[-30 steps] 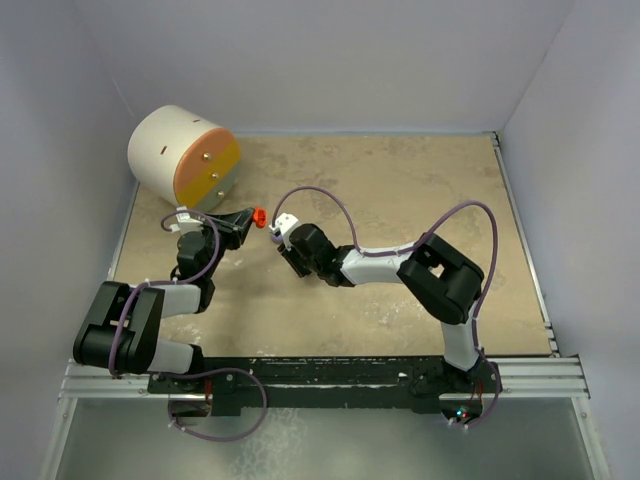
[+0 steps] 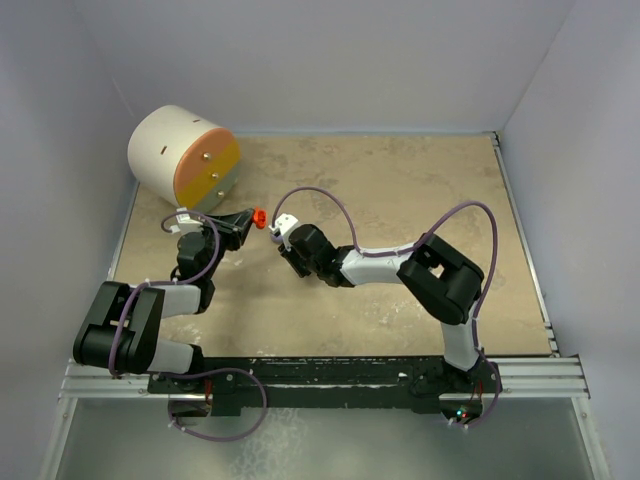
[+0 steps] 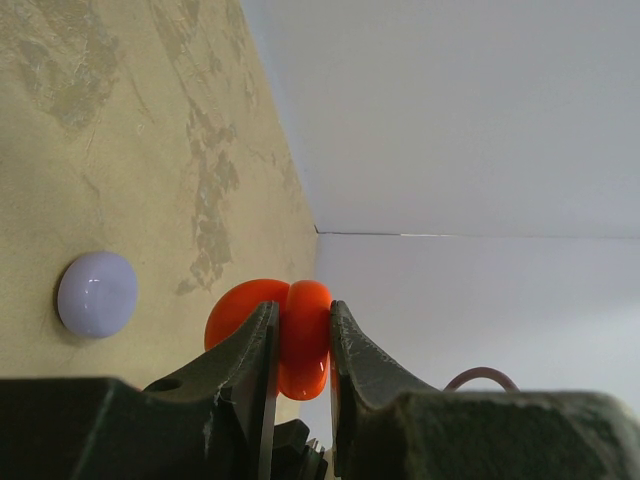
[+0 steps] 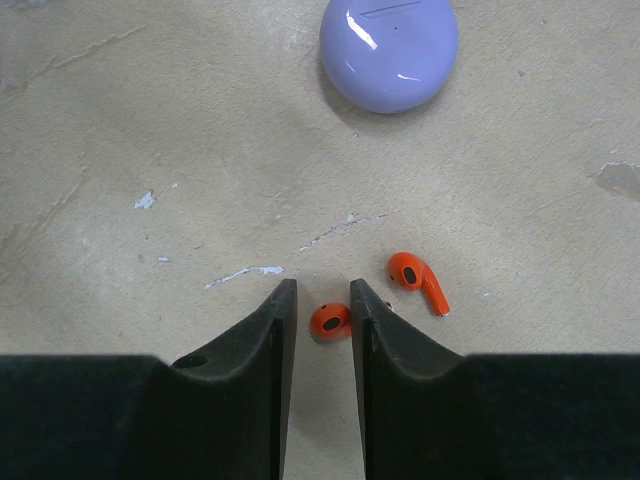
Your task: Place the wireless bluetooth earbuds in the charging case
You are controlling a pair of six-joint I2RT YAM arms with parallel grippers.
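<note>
In the left wrist view my left gripper is shut on an orange-red charging case [image 3: 304, 350], two rounded parts of which show; it is held up off the table. Two orange-red earbuds lie on the table in the right wrist view. One earbud [image 4: 418, 280] lies just right of my right gripper in that view, its stem pointing down and away. The other earbud [image 4: 330, 321] shows between the right fingers, partly behind one fingertip [image 4: 366, 312]. The right fingers are part open, with a gap on the left of that earbud.
A glossy lavender rounded object [image 4: 390, 50] sits on the table beyond the earbuds. At the back left stands a large cylinder [image 2: 185, 158] with an orange, yellow and grey face. The table's right side [image 2: 430, 190] is clear.
Across the top views both arms look unmoved, and the orange-red case stays in the left gripper.
</note>
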